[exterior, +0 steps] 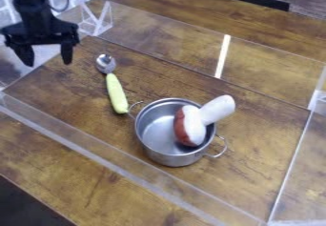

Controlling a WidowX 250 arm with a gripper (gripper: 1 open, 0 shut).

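Observation:
My black gripper [41,45] hangs at the upper left of the camera view, open, nothing visible between its fingers. To its right a silver spoon-like utensil [106,63] lies on the wooden floor, with a pale yellow-green handle. A steel pot [163,142] with two handles stands right of centre, holding a white and red object [212,113] that rises over its rim.
Clear plastic walls [128,165] border the wooden work area [254,77]. A white strip [223,56] is at the upper right. The floor right of the pot and above it is clear.

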